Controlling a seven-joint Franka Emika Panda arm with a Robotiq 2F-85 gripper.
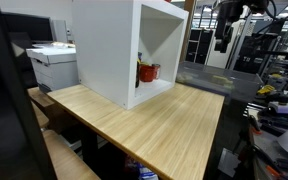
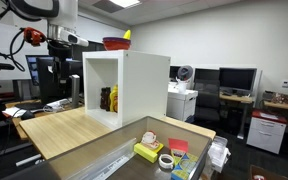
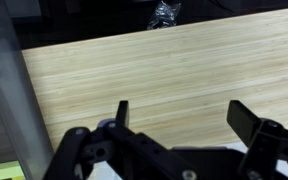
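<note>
My gripper is open above the bare wooden table (image 3: 174, 75), with nothing between its fingers. In exterior view 1 it hangs high at the upper right (image 1: 222, 44), well clear of the tabletop. The white open-fronted shelf box (image 2: 142, 87) stands on the table. Inside it are a red mug (image 1: 147, 73) and, in exterior view 2, a yellow item (image 2: 114, 98) beside a dark one. A red bowl (image 2: 115, 43) rests on top of the box, a yellow object (image 2: 127, 38) by it.
A grey bin (image 2: 84, 158) at the front holds several items, among them a yellow box (image 2: 147, 152) and a tape roll (image 2: 166, 161). In the wrist view, the yellow box (image 3: 6, 171) shows at the lower left. The table before the shelf is clear.
</note>
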